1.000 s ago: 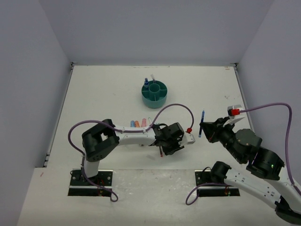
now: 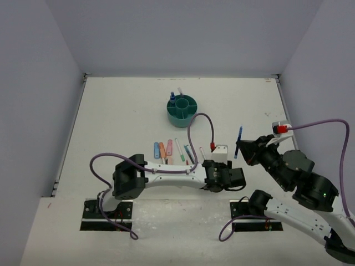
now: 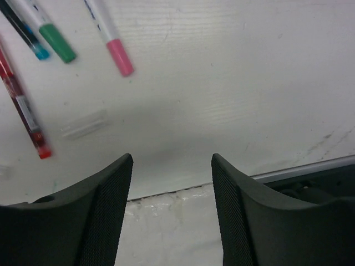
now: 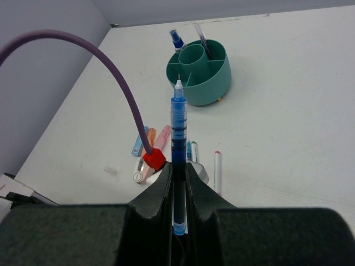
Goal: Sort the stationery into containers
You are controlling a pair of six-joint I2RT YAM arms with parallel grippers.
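Observation:
In the right wrist view my right gripper is shut on a blue pen (image 4: pixel 178 124), tip upward; the top view has this pen (image 2: pixel 239 138) off the table at the right. My left gripper stands open above the table's front edge, nothing between its fingers. Ahead of it lie a pink-capped marker (image 3: pixel 118 54), a green-capped marker (image 3: pixel 57 42) and a dark red pen (image 3: pixel 25 112). The green divided holder (image 2: pixel 177 121) at the back contains a blue-capped item (image 2: pixel 172 97) and a slim pen (image 4: pixel 203 39).
Blue (image 2: pixel 156 150), orange (image 2: pixel 162 150) and pink (image 2: pixel 169 147) stationery pieces lie behind the left arm, which hides part of the middle. A small clear piece (image 3: pixel 84 124) rests near the red pen. Open table surrounds the holder on both sides.
The left arm has swung its gripper to the right and turned its wrist, with its cable shifting along. The right arm has barely moved and keeps the blue pen.

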